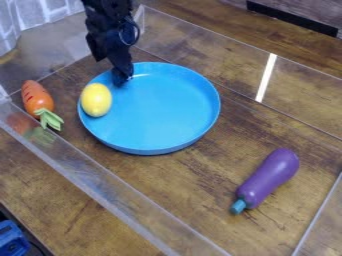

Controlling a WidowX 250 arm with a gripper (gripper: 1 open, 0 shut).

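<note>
My black gripper (115, 62) reaches down from the top of the view to the back-left rim of a blue plate (154, 110), with its lower tip at or just above the rim; it appears open, though its fingers are dark and partly blurred. A yellow egg-shaped object (96, 99) lies on the left part of the plate, below the gripper and apart from it.
An orange carrot (38, 98) with green top lies left of the plate. A purple eggplant (270, 178) lies at the lower right. A blue object (11, 240) shows at the bottom-left corner. The wooden table is clear around the eggplant on the right.
</note>
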